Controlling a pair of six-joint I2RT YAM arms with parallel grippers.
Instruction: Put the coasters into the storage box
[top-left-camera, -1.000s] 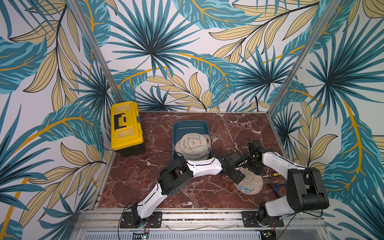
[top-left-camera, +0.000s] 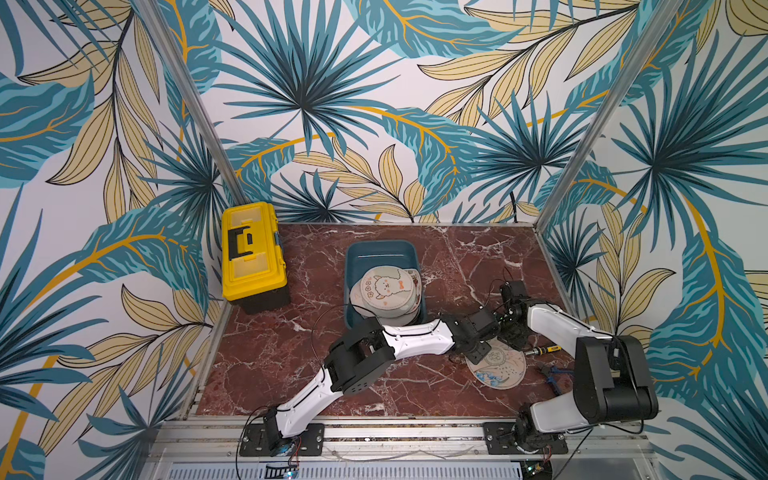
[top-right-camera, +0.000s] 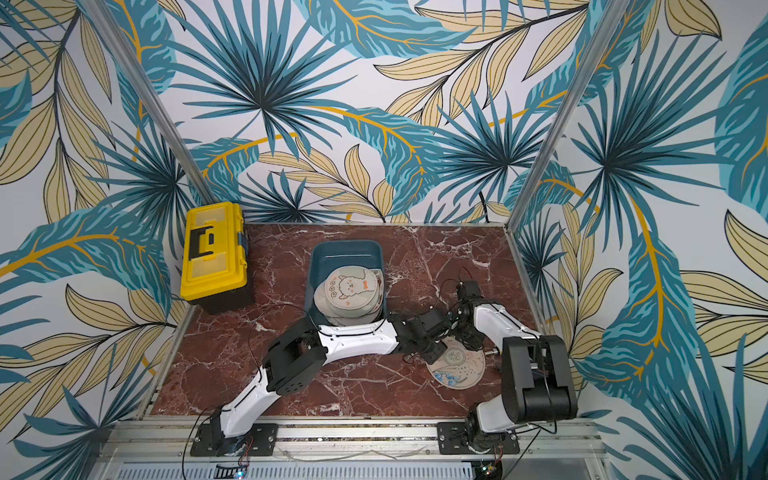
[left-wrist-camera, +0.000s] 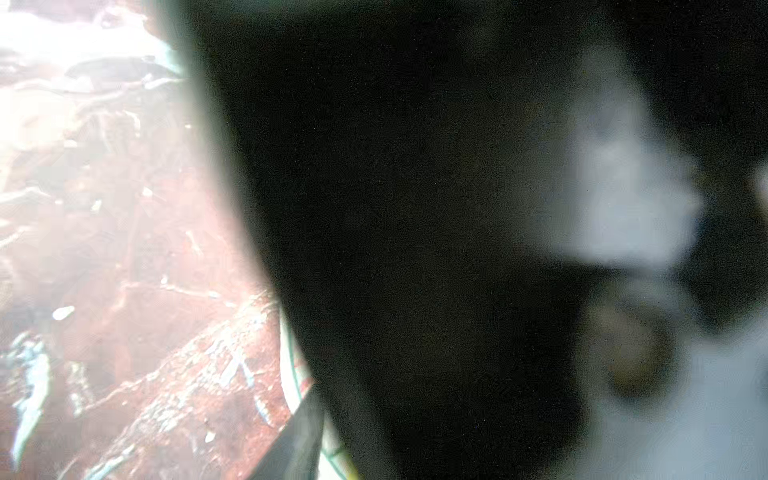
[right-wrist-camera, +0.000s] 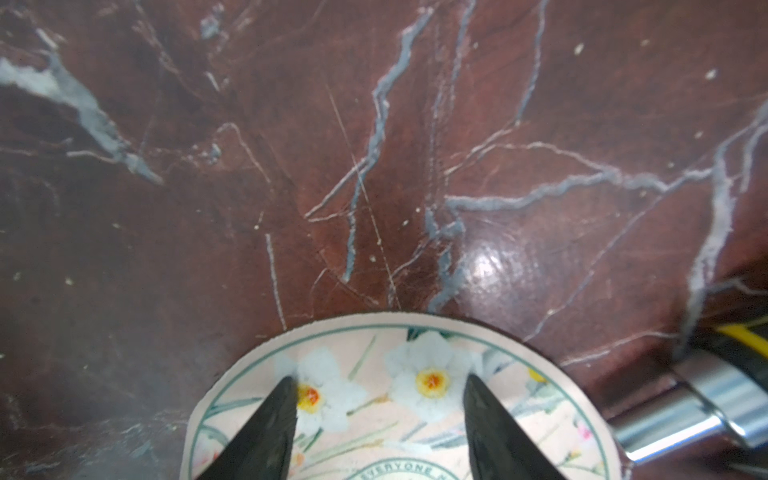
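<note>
One round, flower-printed coaster (top-left-camera: 500, 369) lies flat on the table at the right. The right wrist view has my right gripper open over that coaster's rim, its fingers (right-wrist-camera: 268, 436) apart. From the left, my left gripper (top-left-camera: 480, 350) reaches over the coaster's left edge. A large dark blurred shape fills most of the left wrist view, with a sliver of coaster (left-wrist-camera: 289, 360) and one left finger (left-wrist-camera: 294, 441) beside it; the left finger's opening is hidden. A teal storage box (top-left-camera: 382, 251) holds several stacked coasters (top-left-camera: 389, 289), an animal-printed one on top.
A yellow-handled screwdriver (top-left-camera: 545, 349) lies close to the coaster's right side, with blue-handled pliers (top-left-camera: 555, 377) nearby. The yellow toolbox (top-left-camera: 254, 252) stands at the back left. Both arms' ends are very close together. Bare table lies at the front left.
My left arm has shifted right, its gripper covering more of the coaster's upper left. The right gripper has moved slightly to the right. The coaster has stayed in place.
</note>
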